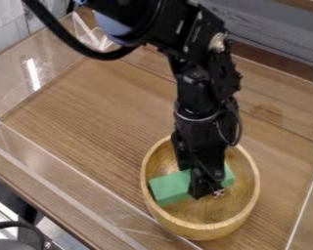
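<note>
A round yellow wooden bowl [214, 217] sits on the table at the lower centre-right. Inside it is a green block [170, 187], partly covered by my black gripper [200, 182], which reaches down from the top of the view into the bowl. The gripper is shut on the green block, though its fingertips are largely dark and hard to make out. The block shows on both sides of the fingers.
The wooden table [75, 115] is clear on the left and to the right of the bowl. A clear edge strip runs along the lower left, with cables at the bottom-left corner.
</note>
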